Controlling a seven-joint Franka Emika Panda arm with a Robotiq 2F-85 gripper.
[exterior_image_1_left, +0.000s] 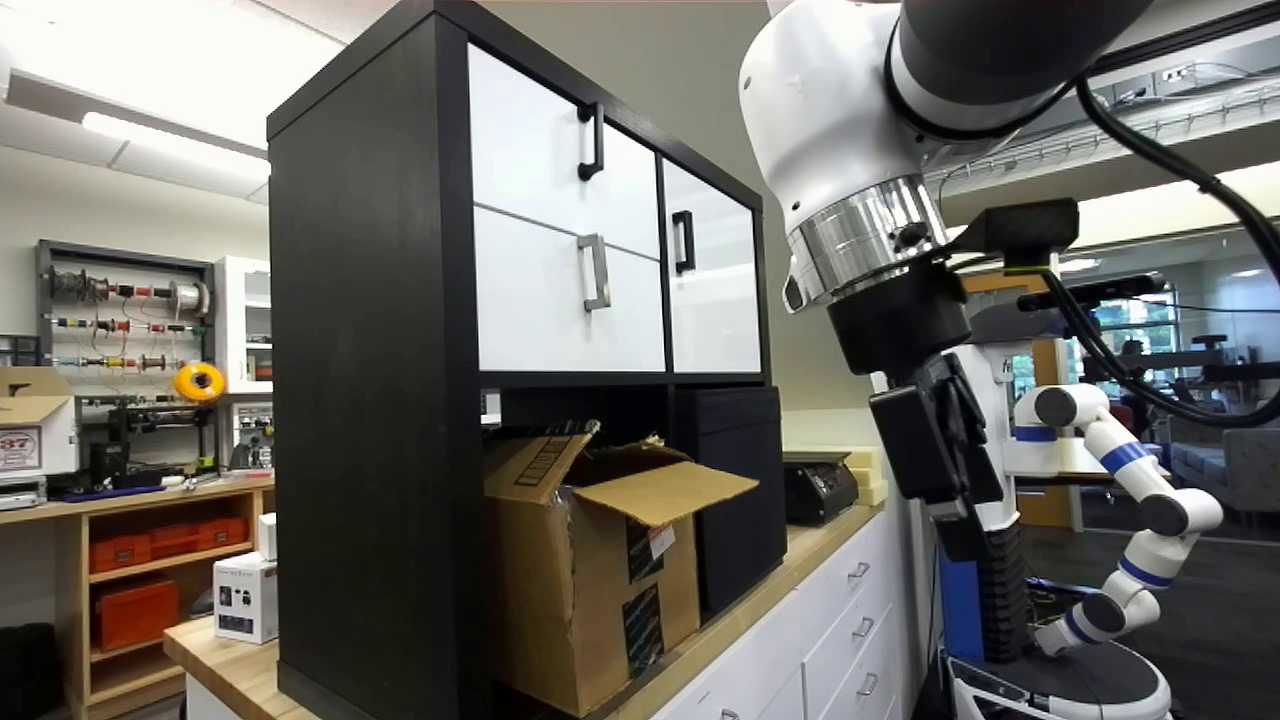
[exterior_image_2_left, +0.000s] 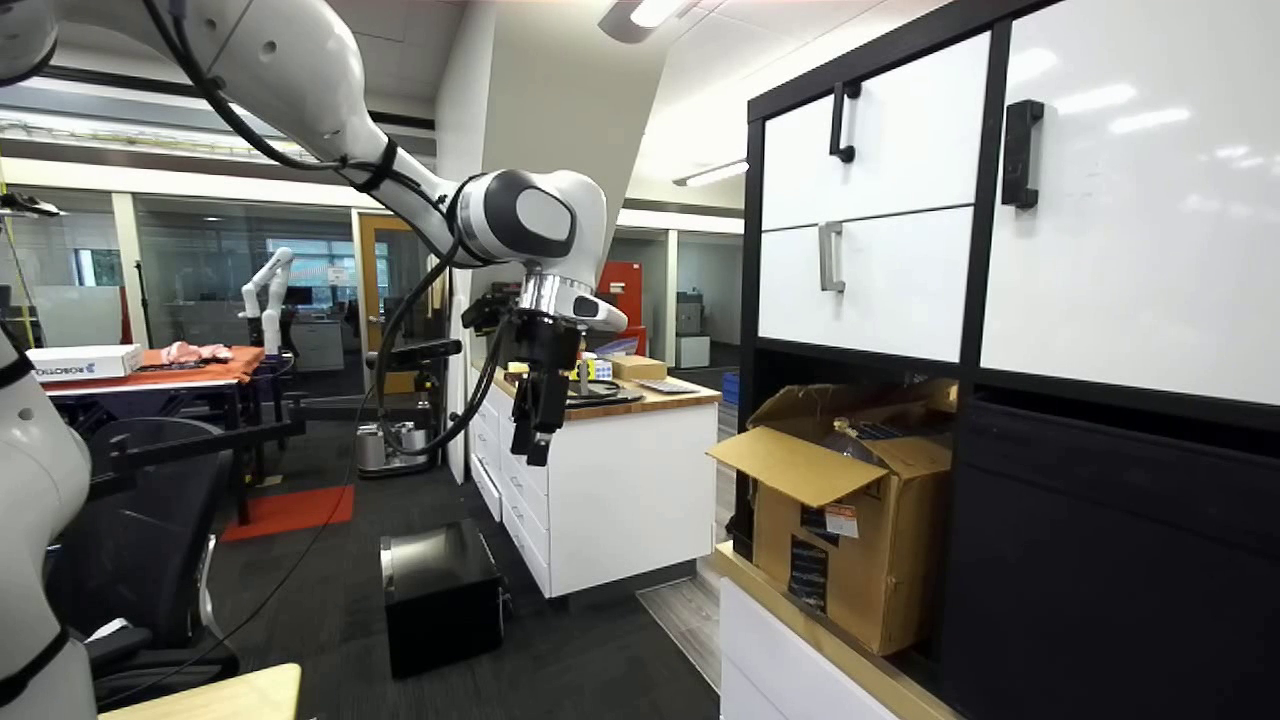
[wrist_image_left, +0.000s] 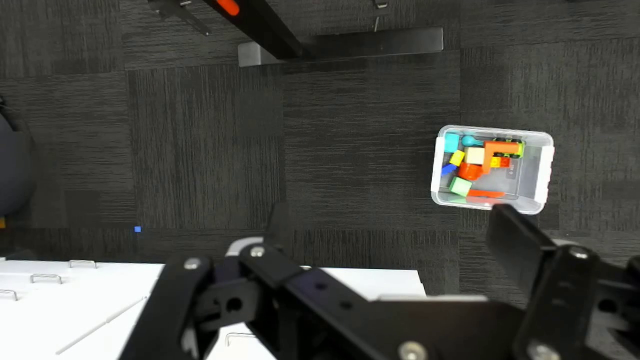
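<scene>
My gripper is open in the wrist view, its two dark fingers wide apart and only carpet and a white cabinet edge visible between them. It points down in mid-air. In the first exterior view the gripper hangs right of a black cabinet with white doors, well clear of it. The second exterior view has the gripper left of that cabinet, not touching the handles. Those include a silver handle on the lower left white panel and a black handle above it. All the panels look closed.
An open cardboard box sits in the cabinet's lower bay, one flap jutting out. On the floor, a clear bin holds several colourful toys. A black box stands on the carpet. White drawers run under the wooden counter.
</scene>
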